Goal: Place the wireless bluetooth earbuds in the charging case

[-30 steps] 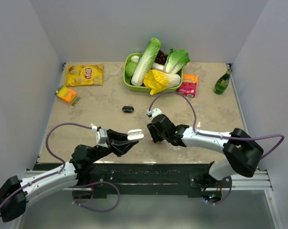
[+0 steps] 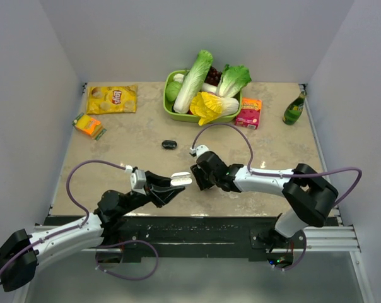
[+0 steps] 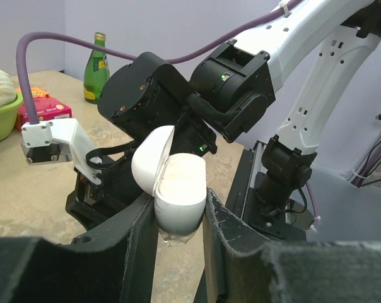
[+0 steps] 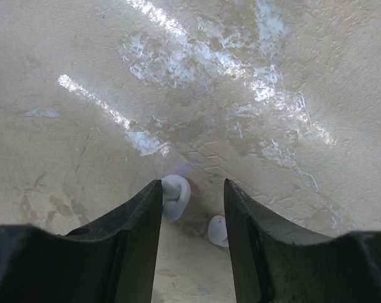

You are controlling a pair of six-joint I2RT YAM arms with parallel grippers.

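Observation:
The white charging case (image 2: pixel 181 180), lid raised, is held in my left gripper (image 2: pixel 168 186); the left wrist view shows the case (image 3: pixel 179 196) between its fingers. My right gripper points down at the table, open, its fingers either side of a small stretch of surface where a white earbud (image 4: pixel 183 197) lies at the left finger's tip. A second white piece (image 4: pixel 217 231), likely the other earbud, is partly hidden by the right finger.
A black oval object (image 2: pixel 169 144) lies mid-table. A green basket of vegetables (image 2: pixel 171 112), chips bag (image 2: pixel 112 99), boxes (image 2: pixel 248 113) and a bottle (image 2: pixel 294 108) line the back and sides.
The right arm has shifted slightly left and down toward the table. The left gripper with the case has moved slightly right.

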